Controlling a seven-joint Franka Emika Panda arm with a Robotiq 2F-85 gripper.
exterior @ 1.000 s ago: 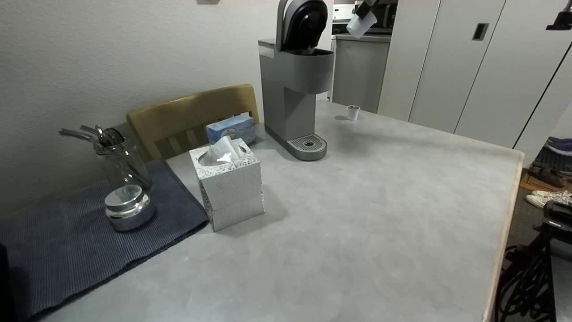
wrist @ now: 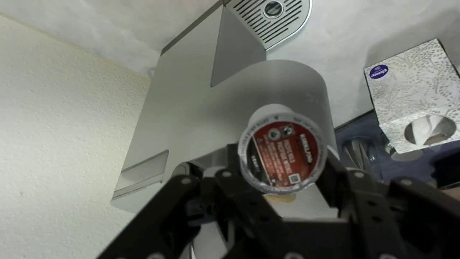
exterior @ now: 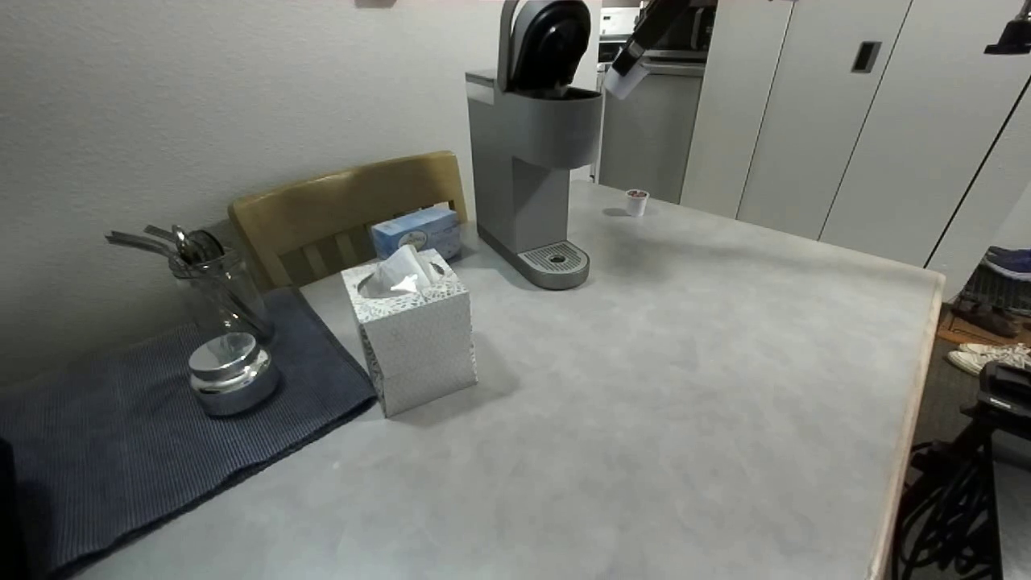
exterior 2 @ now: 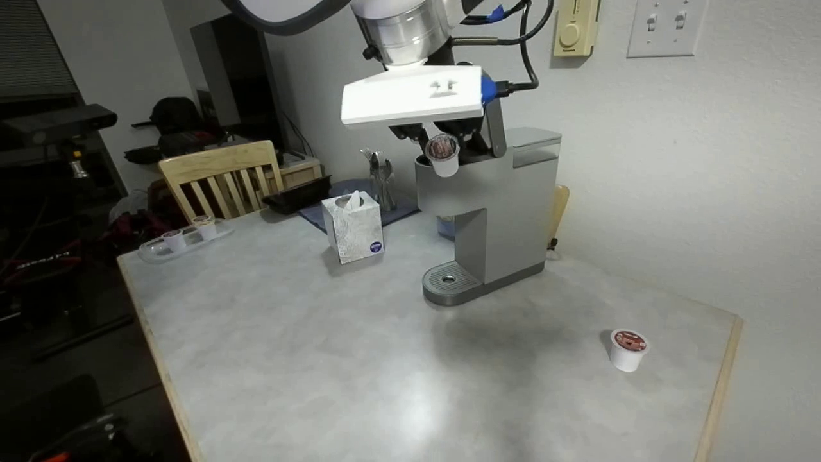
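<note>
My gripper is shut on a white coffee pod (wrist: 284, 155) with a red and black foil lid. In exterior view 1 the pod (exterior: 626, 79) hangs tilted to the right of the coffee maker's top, apart from it, under a dark fingertip (exterior: 634, 53). The grey coffee maker (exterior: 532, 145) has its black lid (exterior: 556, 43) raised. In exterior view 2 the held pod (exterior 2: 442, 155) appears in front of the machine's upper body (exterior 2: 492, 185). The inside of the pod opening is hidden.
A second pod (exterior 2: 628, 351) stands upright on the table. Tissue boxes, one patterned (exterior: 420, 333) and one blue (exterior: 417, 234), are near the machine. A clear tray (exterior 2: 185, 240) with two pods lies at the far edge. The table's middle (exterior: 676, 406) is clear.
The held pod has come lower and slightly left, closer to the coffee maker's top in exterior view 1. Everything on the table looks unmoved.
</note>
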